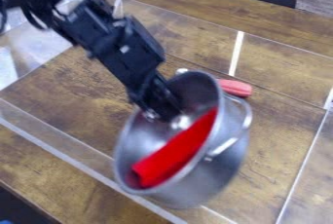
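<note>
My black gripper [163, 106] reaches down from the upper left to the rim and inside of a tilted steel pot [215, 169]; its fingertips are blurred against the pot, and it looks shut, though what lies between the fingers is hidden. The pot leans toward the viewer with a long red object [176, 150] lying inside it.
A red-pink object [232, 87] lies on the wooden table [271, 140] behind the pot. Pale glare and white lines show at the upper left, partly behind the arm. The table's right and back areas are clear.
</note>
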